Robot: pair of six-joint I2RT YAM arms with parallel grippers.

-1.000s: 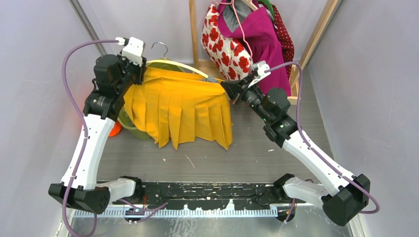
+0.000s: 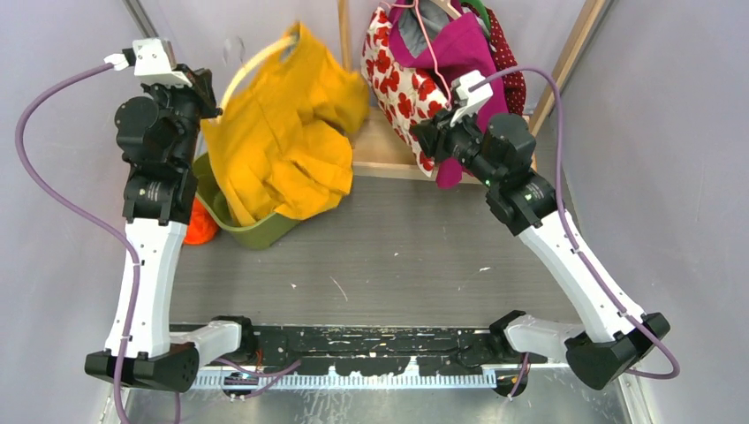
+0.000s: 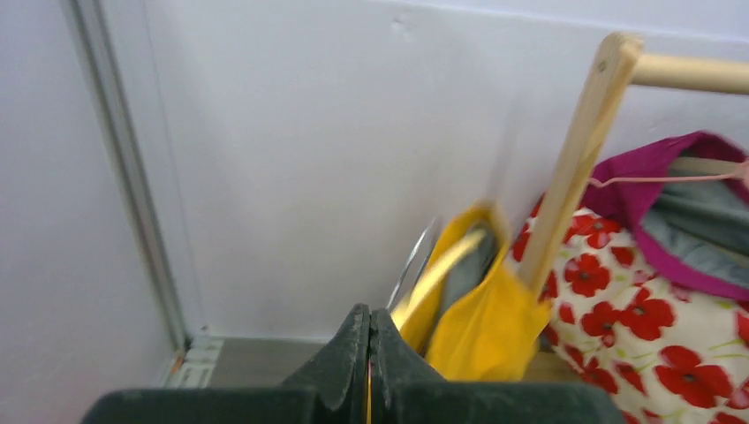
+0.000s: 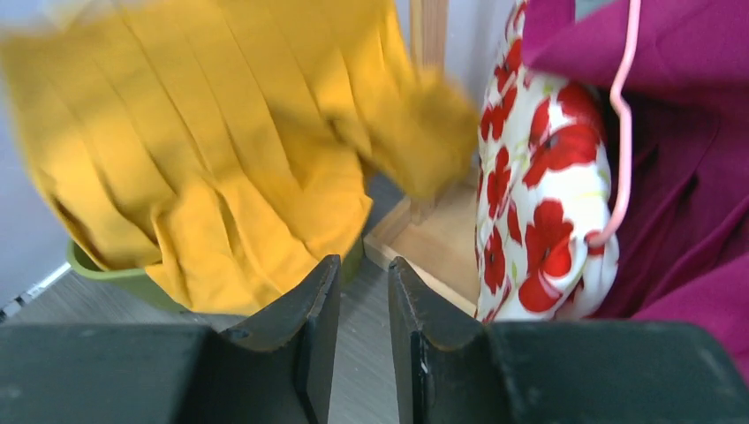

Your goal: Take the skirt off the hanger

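Observation:
The yellow skirt (image 2: pixel 287 132) hangs bunched and blurred from my left gripper (image 2: pixel 215 112), with its lower part over a green bin. A pale curved hanger (image 2: pixel 253 73) runs up along its edge, its far end still at the cloth; the metal hook is a faint blur. In the left wrist view the fingers (image 3: pixel 358 358) are pressed together, with a thin yellow strip of the skirt (image 3: pixel 490 331) showing between them. On the right, my right gripper is apart from the skirt, its fingers (image 4: pixel 322 305) parted with nothing between them.
Below the skirt stands the green bin (image 2: pixel 261 234), with an orange item (image 2: pixel 200 224) beside it. A wooden rack (image 2: pixel 345 35) holds a red-flowered garment (image 2: pixel 402 93) and a magenta garment (image 2: pixel 459 49), close to the right gripper. The floor in front is clear.
The skirt's right end has left the right gripper and swung to the left and up, hanger tilting with it. My left gripper has moved left; the right gripper has shifted slightly right.

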